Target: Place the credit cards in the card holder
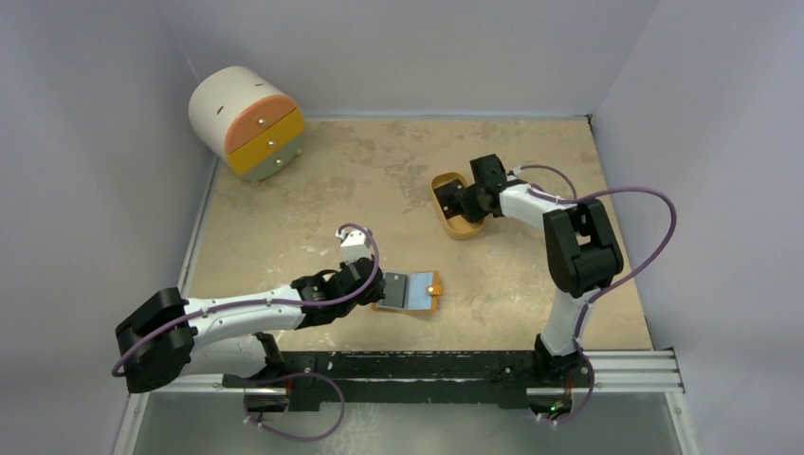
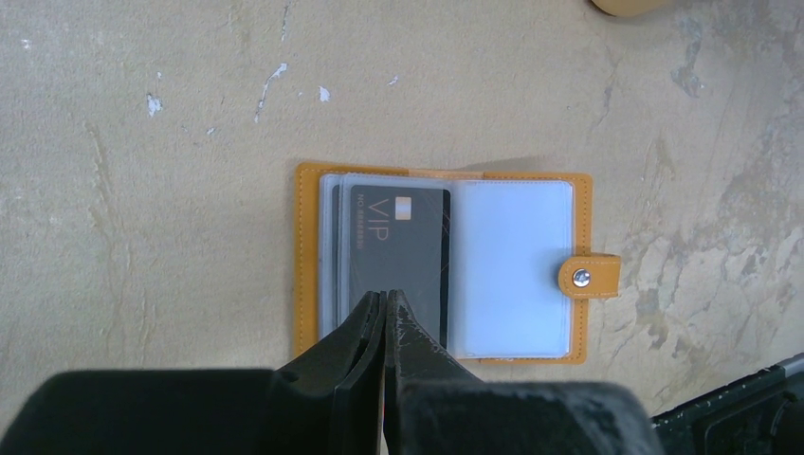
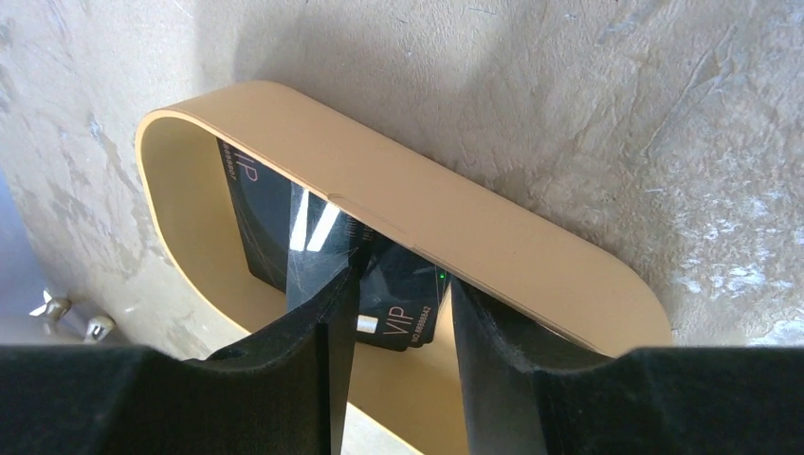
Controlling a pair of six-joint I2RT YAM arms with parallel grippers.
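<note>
The tan card holder [image 2: 536, 366] lies spread flat on the table, a grey VIP card [image 2: 403, 251] in its left clear sleeve and a blank sleeve on the right. Over that card is my left gripper, fingers shut together with nothing seen between them. In the right wrist view, black VIP cards [image 3: 258, 223] overlap inside an oval tan tray [image 3: 398, 190], with a clear sheet-like piece [image 3: 322, 237] across them. My right gripper is open, its fingers reaching into the tray around part of the cards. Whether the tips touch a card I cannot tell.
A round-topped drawer cabinet [image 1: 246, 123] stands at the back left. Bare table [image 1: 351, 180] stretches between it and the tray. Purple cables [image 1: 654, 246] loop off both arms.
</note>
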